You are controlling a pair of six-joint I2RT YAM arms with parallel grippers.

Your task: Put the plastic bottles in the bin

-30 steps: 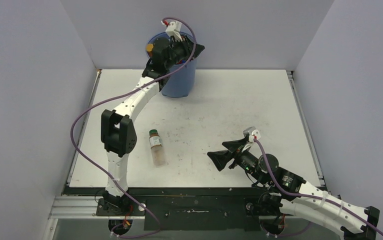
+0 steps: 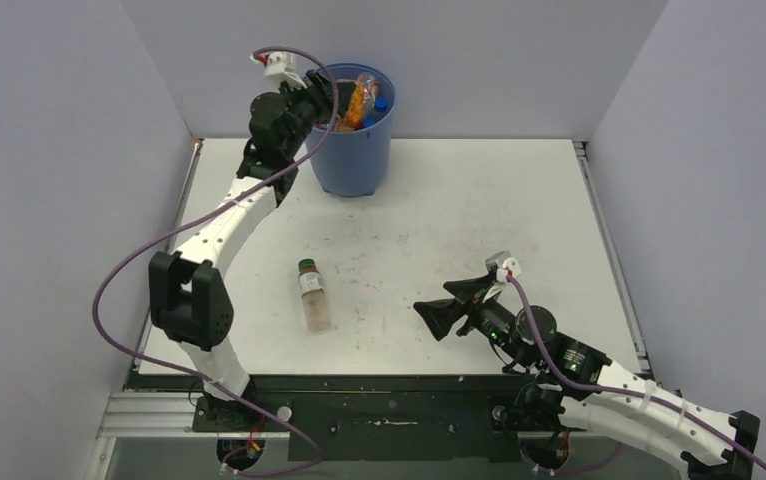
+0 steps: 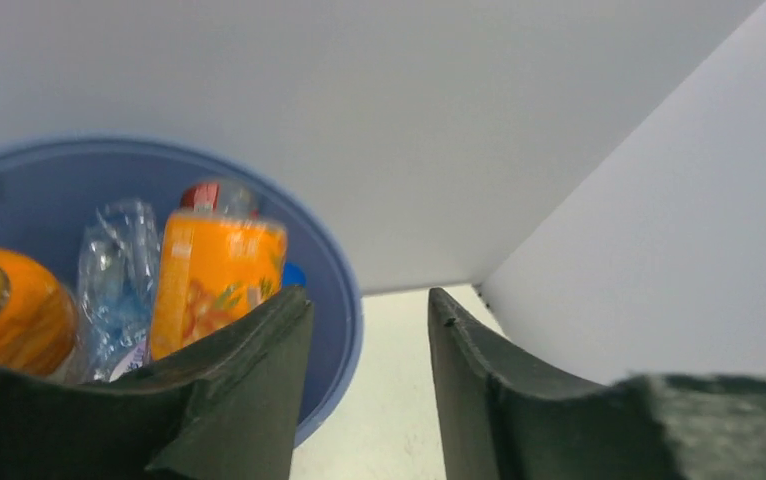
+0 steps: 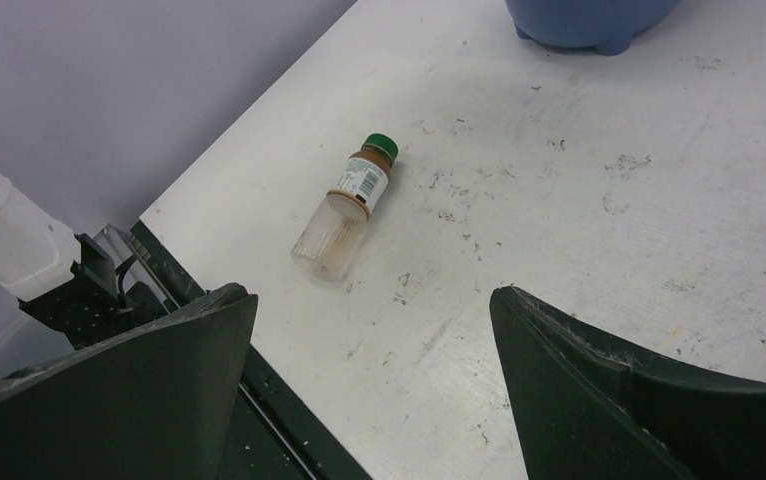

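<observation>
A clear bottle with a green cap and white label (image 2: 313, 295) lies on the table, also seen in the right wrist view (image 4: 349, 200). At the back stands the blue bin (image 2: 349, 160), holding orange packs, clear plastic and other items (image 3: 221, 280). My left gripper is over the bin's rim, its fingers apart with nothing visible between them. My right gripper (image 2: 442, 300) stands open over the table's front right, right of the bottle, empty between its fingers.
The white table (image 2: 499, 190) is clear at the back right and centre. Grey walls enclose it at back, left and right. Purple cables loop over both arms.
My left arm has swung leftward across the bin's top, uncovering more of its contents. The right arm and the bottle are unmoved.
</observation>
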